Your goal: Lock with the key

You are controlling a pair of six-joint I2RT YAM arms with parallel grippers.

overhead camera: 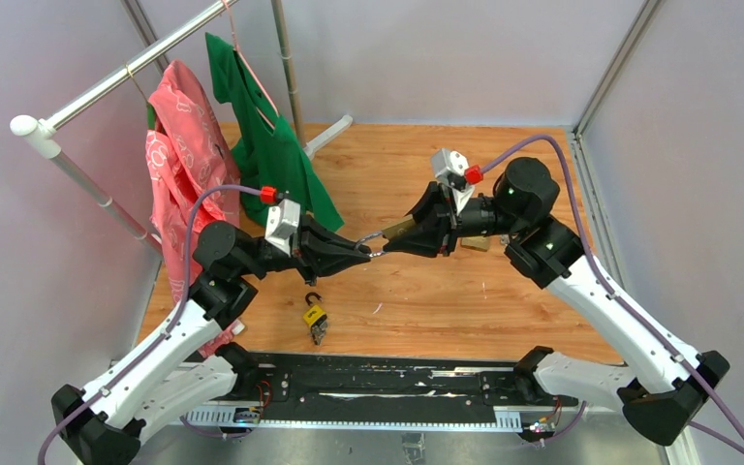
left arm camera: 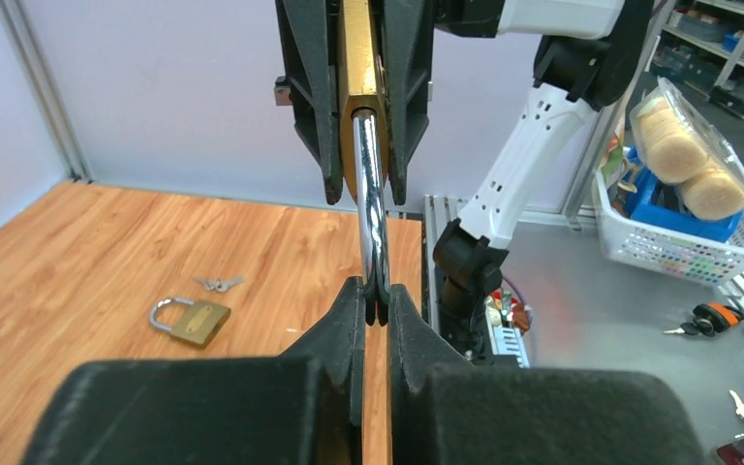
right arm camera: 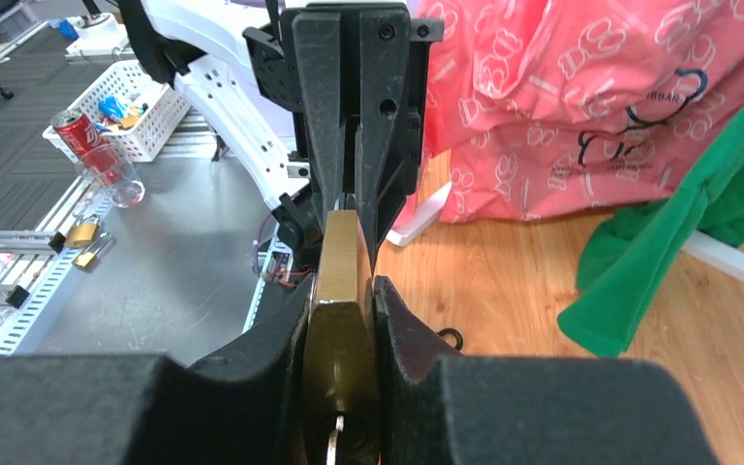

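Observation:
Above the middle of the table, the two grippers face each other with a brass padlock (overhead camera: 397,229) between them. My right gripper is shut on its body (right arm camera: 339,281), seen edge-on in the right wrist view. My left gripper is shut on the steel shackle (left arm camera: 369,184), which points straight at it in the left wrist view. A key shows in the padlock's end in my right gripper. A second brass padlock (left arm camera: 201,321) lies on the wood with small keys (left arm camera: 221,285) beside it. Near the front lies a yellow-labelled padlock (overhead camera: 315,316).
A clothes rack (overhead camera: 102,194) with a pink garment (overhead camera: 189,165) and a green one (overhead camera: 271,165) fills the left side. The wooden table (overhead camera: 504,320) is mostly bare at front right; grey walls enclose it.

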